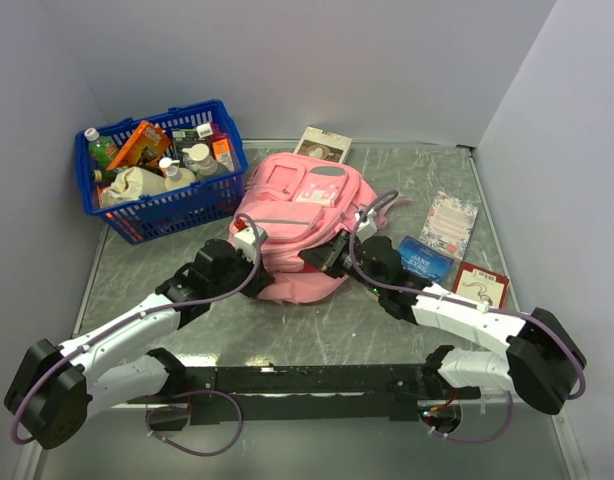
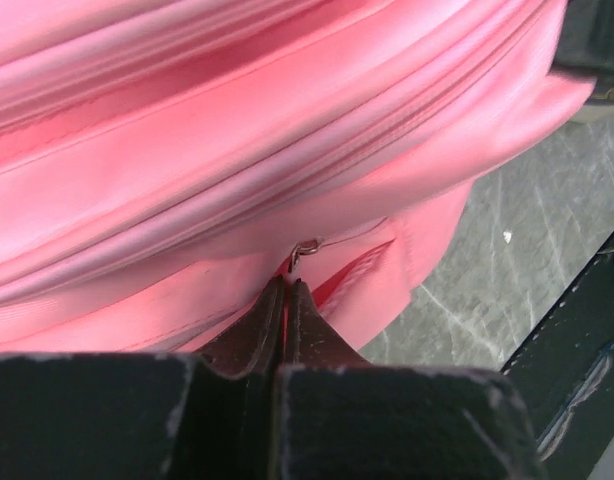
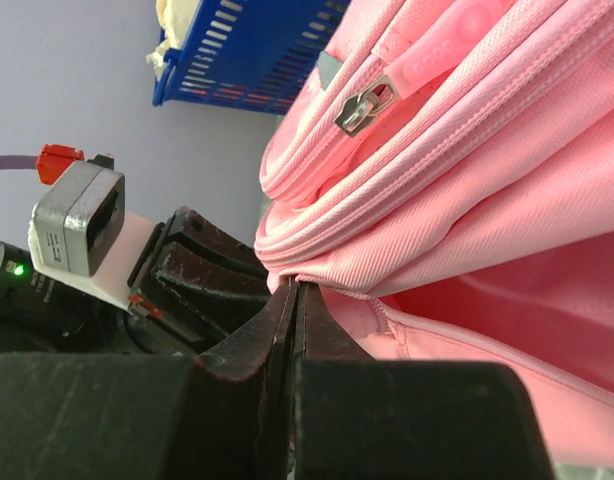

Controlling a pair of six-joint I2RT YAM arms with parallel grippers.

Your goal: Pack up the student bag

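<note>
The pink bag (image 1: 305, 200) lies on its back in the middle of the table, its front edge partly unzipped, with a red inside (image 3: 487, 300) showing in the right wrist view. My left gripper (image 1: 264, 288) is at the bag's near left edge. In the left wrist view its fingertips (image 2: 271, 310) are shut just below a small metal zipper slider (image 2: 305, 248), with a thin pink strip between them. My right gripper (image 1: 325, 258) is at the near right part of the opening. Its fingertips (image 3: 312, 305) are shut at the pink cloth edge, the contact partly hidden by a fold.
A full blue basket (image 1: 177, 218) stands at the back left, close to the bag. Books lie at the right: a blue one (image 1: 423, 260), a red-bordered one (image 1: 481, 286) and a patterned one (image 1: 449, 222). Another book (image 1: 323, 144) is behind the bag. The front of the table is clear.
</note>
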